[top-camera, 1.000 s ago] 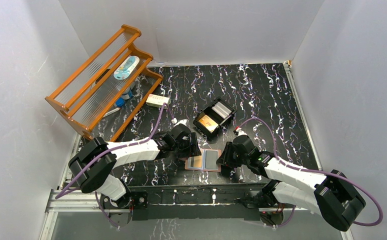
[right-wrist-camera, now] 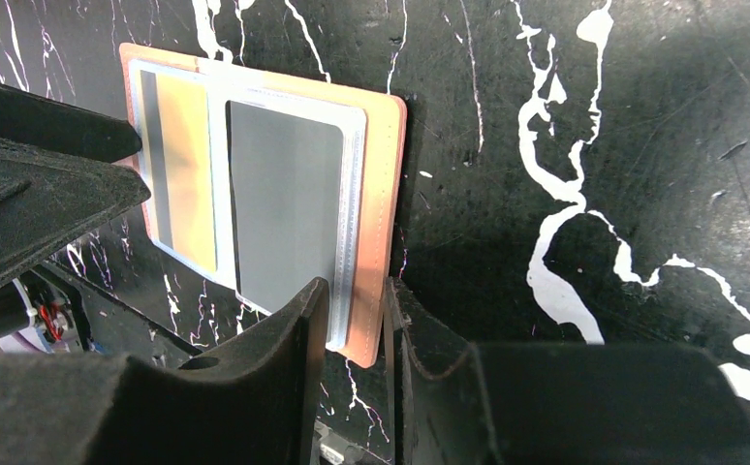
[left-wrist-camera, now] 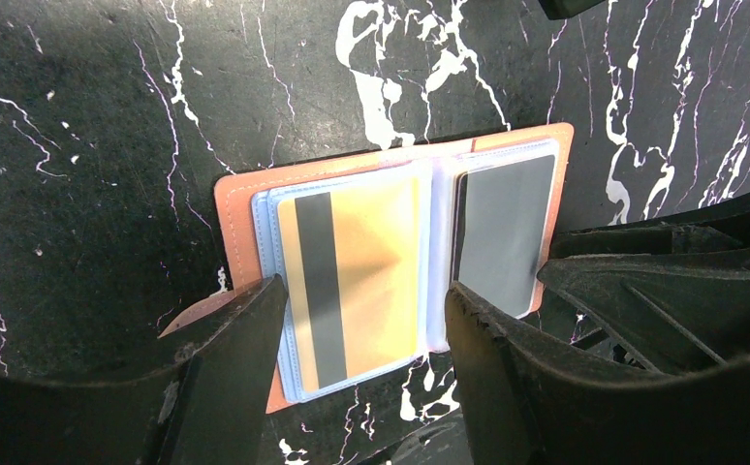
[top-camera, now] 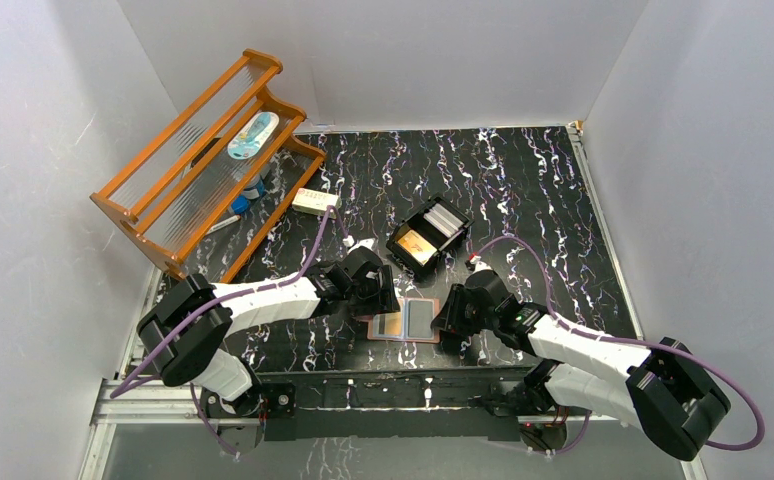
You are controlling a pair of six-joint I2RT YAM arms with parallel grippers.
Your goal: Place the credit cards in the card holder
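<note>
The card holder (top-camera: 422, 299) lies spread out between my two grippers, its cover orange-edged with clear pockets. In its left half sits a gold card (left-wrist-camera: 376, 271) with a dark stripe; a grey card (right-wrist-camera: 284, 184) fills the right half. My left gripper is open over the left half, one fingertip near the cover's left side and the other by the middle fold. My right gripper is partly open at the holder's right edge, the orange border showing in the gap between its fingertips. Whether they touch the border I cannot tell.
Behind the holder stands an open black box (top-camera: 399, 236) with gold cards (top-camera: 416, 247) and silver cards (top-camera: 444, 219). A wooden rack (top-camera: 213, 165) and a small cream box (top-camera: 315, 202) are at back left. Free table lies at the back right.
The holder has slid very slightly left. Both arms look almost still in the top view.
</note>
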